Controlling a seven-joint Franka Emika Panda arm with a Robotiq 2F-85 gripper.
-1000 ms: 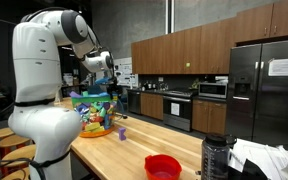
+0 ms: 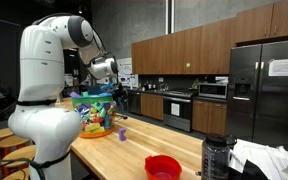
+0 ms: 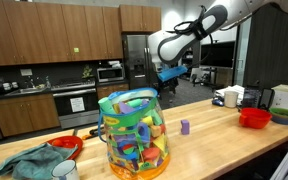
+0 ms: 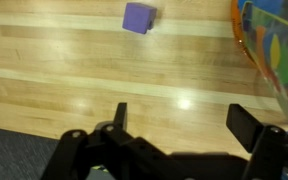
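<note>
My gripper is open, its dark fingers wide apart and only bare wooden tabletop (image 4: pixel 104 75) visible between them. In exterior view 2 the gripper (image 3: pixel 170 73) hangs high above the table. A small purple block (image 4: pixel 138 17) lies at the top of the wrist view, beyond the fingers; the same block (image 2: pixel 122 134) sits alone on the table in exterior view 1. A clear bag or bin of colourful items (image 3: pixel 134 140) stands on the table, and part of this bin (image 4: pixel 276 45) fills the right of the wrist view.
A red bowl (image 2: pixel 163 167) and a black canister (image 2: pixel 215 155) stand on the table. Exterior view 2 also shows a grey-green cloth (image 3: pixel 32 163), a second red bowl (image 3: pixel 66 144), a white mug (image 3: pixel 64 171) and a green bowl (image 3: pixel 283 116). Clear tabletop surrounds the purple block.
The upper end of my arm has shifted a little to the right and down in exterior view 1. Block, bin and bowl stay where they were.
</note>
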